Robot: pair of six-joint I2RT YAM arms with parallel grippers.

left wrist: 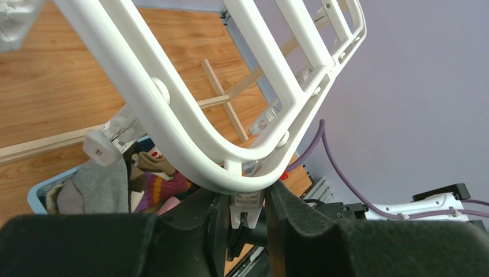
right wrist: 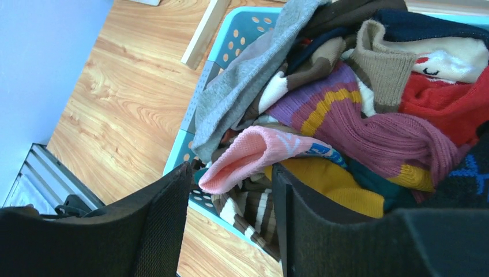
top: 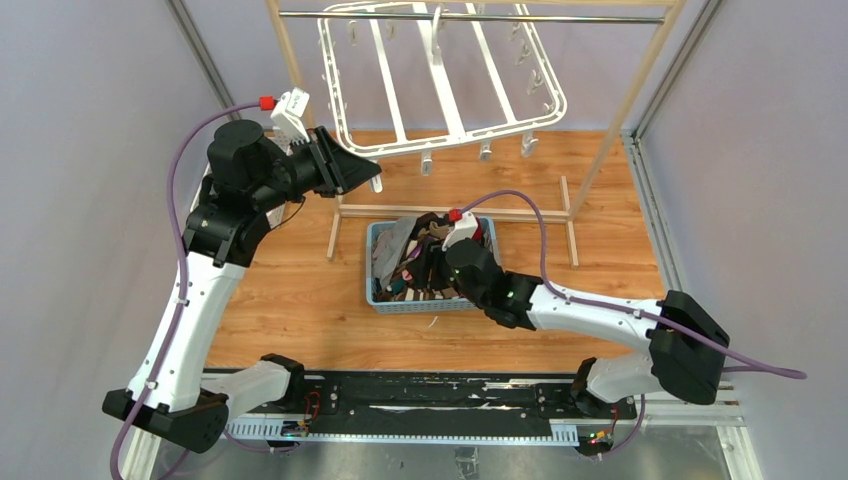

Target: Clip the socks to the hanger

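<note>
A white hanger (top: 452, 95) with clips round its frame hangs from a metal rod. At its near left corner my left gripper is shut on a white clip (left wrist: 247, 202), just under the frame. Over the basket of socks hovers my right gripper, its fingers apart. Between its fingers, seen from above, lies a pink sock (right wrist: 254, 153), its cuff gaping toward the left finger. Around it in the basket lie a grey sock (right wrist: 254, 75), a purple striped sock (right wrist: 340, 101) and a mustard sock (right wrist: 334, 182).
The blue basket (top: 430, 306) stands on the wooden floor below the hanger. A wooden stand (top: 625, 90) carries the rod (top: 590, 19). Bare floor (top: 300, 310) shows left of the basket.
</note>
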